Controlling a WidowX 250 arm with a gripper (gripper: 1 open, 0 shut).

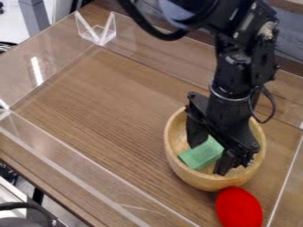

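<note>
My black gripper [222,142] reaches down from the top right into a tan bowl [208,177], its fingers open around and over a green block [198,153] lying inside. The block is partly hidden by the gripper. A red oval object [239,207] lies just in front of the bowl at the lower right.
The wooden table [95,97] is largely clear to the left of the bowl. A clear plastic piece [97,29] stands at the back left. Cables lie off the table's lower left edge.
</note>
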